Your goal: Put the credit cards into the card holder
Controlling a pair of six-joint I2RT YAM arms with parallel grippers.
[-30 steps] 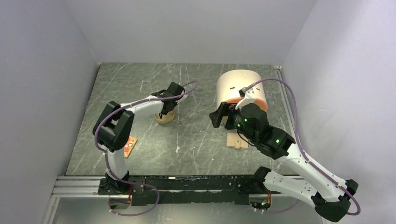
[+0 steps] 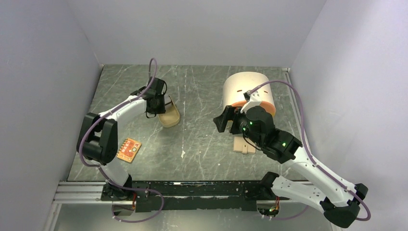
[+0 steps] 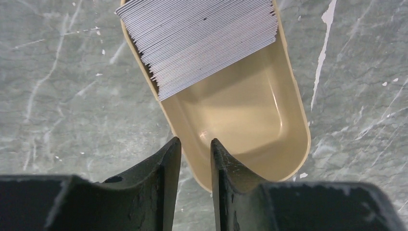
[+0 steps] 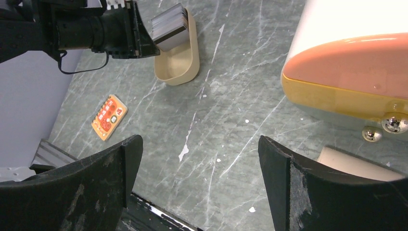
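A beige oval tray (image 2: 170,119) stands left of the middle. In it a stack of thin grey-edged cards (image 3: 199,41) fills one end; its other end is bare. My left gripper hangs above the tray's rim near the bare end, its fingers part open with only the tray wall showing between them. Right of the middle, my right gripper stands wide open over bare table, empty. A flat beige case with a strap (image 2: 244,145), which looks like the card holder, lies below the right arm, partly hidden.
A large white rounded object with an orange front (image 4: 356,67) stands at the back right, close to my right arm. An orange notebook (image 2: 129,150) lies front left. The grey marbled table (image 2: 202,144) is clear in the middle.
My left arm has swung left and turned, away from over the tray's right side, so more of the tray shows. The right arm has barely moved.
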